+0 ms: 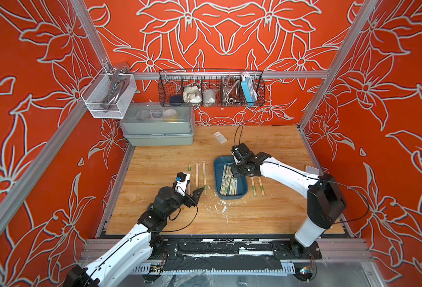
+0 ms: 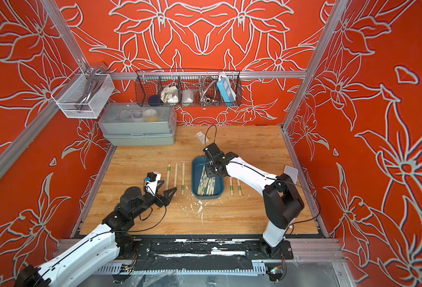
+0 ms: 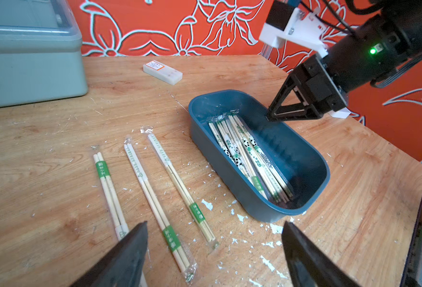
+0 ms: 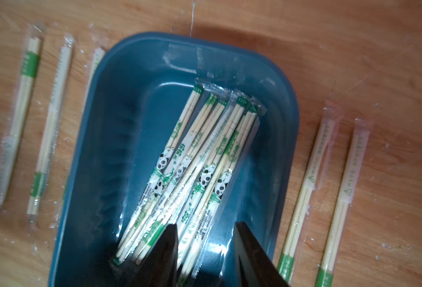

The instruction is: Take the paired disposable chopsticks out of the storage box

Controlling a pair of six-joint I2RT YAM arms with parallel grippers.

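A blue storage box (image 1: pixel 216 179) stands mid-table with several wrapped chopstick pairs (image 4: pixel 191 167) lying slantwise inside. To its left, three wrapped pairs rest on the wood, the nearest to the box being one chopstick pair (image 3: pixel 182 189); two more, including a right-hand pair (image 4: pixel 342 205), lie to its right. Over the box is my right gripper, part open, nothing between its fingers; the chopsticks show below it. My left gripper is also open and empty, low over the left-hand pairs at the front, one end of a pair passing behind its finger (image 3: pixel 124 258).
A grey-green lidded case (image 1: pixel 157 129) sits at the back left. Beyond the box lies a small white item (image 3: pixel 163 71). White scraps (image 1: pixel 223 206) litter the front. A wire basket (image 1: pixel 211 91) hangs on the back wall. The far right of the table is mostly clear.
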